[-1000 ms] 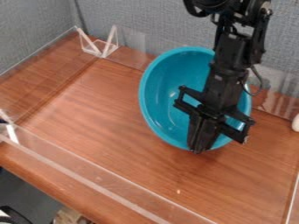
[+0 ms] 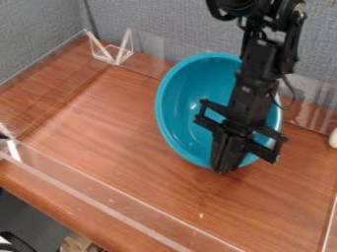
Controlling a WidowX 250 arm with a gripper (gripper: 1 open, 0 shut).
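Note:
A large cyan bowl (image 2: 184,103) stands tilted behind the black robot arm, on the right half of the wooden table. My gripper (image 2: 224,162) points down at the bowl's lower front, overlapping it. Its tips are close together and appear shut; whether anything thin, such as the rim, is between them I cannot tell. The arm hides the bowl's right middle.
A clear plastic corner piece stands at the back left, by the grey padded wall (image 2: 171,25). A small white object (image 2: 332,138) is at the right edge. The table's left and middle are clear.

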